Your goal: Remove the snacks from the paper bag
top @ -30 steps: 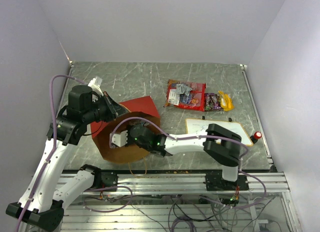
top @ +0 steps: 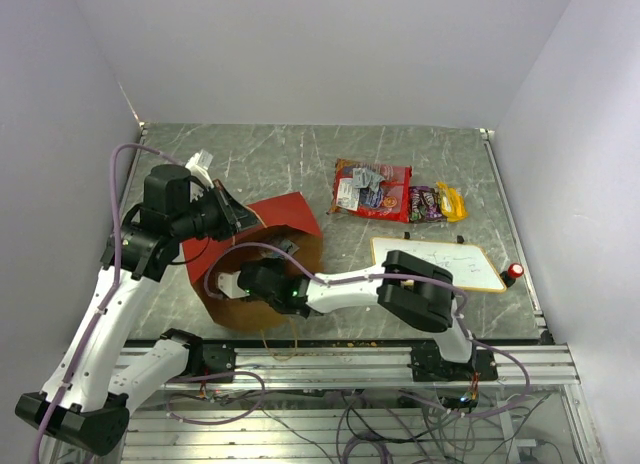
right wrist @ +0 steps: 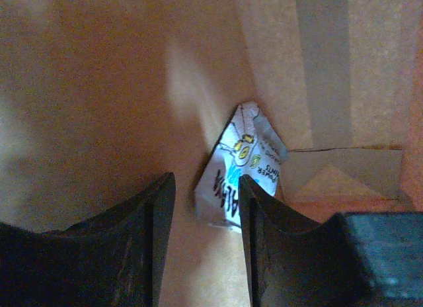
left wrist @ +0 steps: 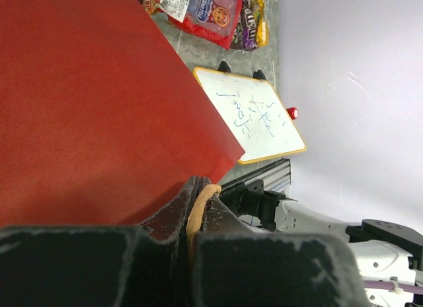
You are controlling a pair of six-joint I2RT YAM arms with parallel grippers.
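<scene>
The paper bag (top: 205, 289), red outside and brown inside, lies open on the left of the table. My left gripper is shut on the bag's tan handle, above the red paper (left wrist: 92, 95). My right arm reaches into the bag, where my right gripper stands part open just short of a small pale snack packet (right wrist: 244, 161) lying on the brown paper. In the top view, the bag and arm mostly hide that gripper.
A red snack bag (top: 350, 192), purple packet (top: 424, 204) and yellow packet (top: 450, 202) lie at the back right. A whiteboard (top: 430, 264) and red-capped object (top: 515, 271) occupy the front right. Bare table shows at the back left.
My right arm has shifted slightly within the bag, its elbow moving a little left. The left arm has moved very slightly, still at the bag's top edge.
</scene>
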